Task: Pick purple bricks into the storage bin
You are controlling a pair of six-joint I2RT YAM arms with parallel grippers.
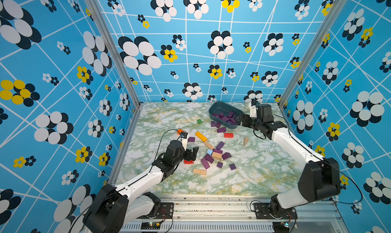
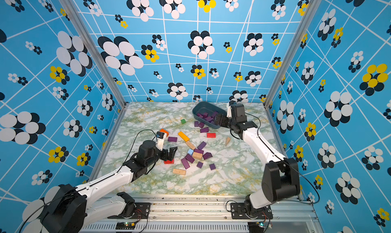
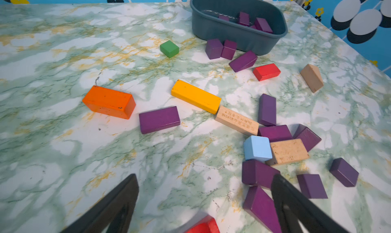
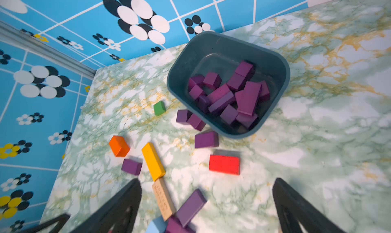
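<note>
The dark grey storage bin [image 4: 203, 49] stands at the back of the table with a heap of purple bricks [image 4: 222, 96] inside. Three purple bricks [image 4: 206, 139] lie on the table against or near its front side. A lone purple brick [image 3: 159, 119] rests left of centre, and several more purple bricks [image 3: 260, 174] cluster at centre right. My left gripper is open above the front left of the cluster, a red brick below it. Open and empty, my right gripper hangs by the bin's right front edge.
Other colours lie among the purple: orange [image 3: 109, 102], yellow [image 3: 196, 96], green [image 3: 169, 48], red [image 4: 224, 164], light blue [image 3: 257, 148] and wooden blocks [image 3: 289, 152]. The table's right side [image 4: 346, 143] is mostly clear.
</note>
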